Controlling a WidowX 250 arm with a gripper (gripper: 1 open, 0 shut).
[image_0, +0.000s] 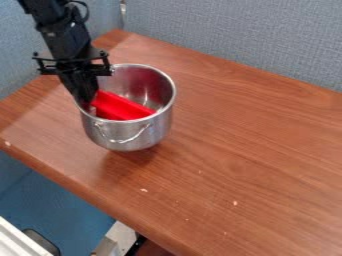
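A shiny metal pot (154, 125) with a wire handle stands on the wooden table near the left. A red object (120, 107) lies inside it, angled across the pot. My black gripper (88, 100) reaches down at the pot's left rim, its tip partly at or inside the rim. Whether anything is between its fingers is hidden; the fingertips are hard to make out.
The wooden table (254, 150) is clear to the right and in front of the pot. Grey padded walls (241, 35) border it at the back and left. A blue floor area lies beyond the front-left edge.
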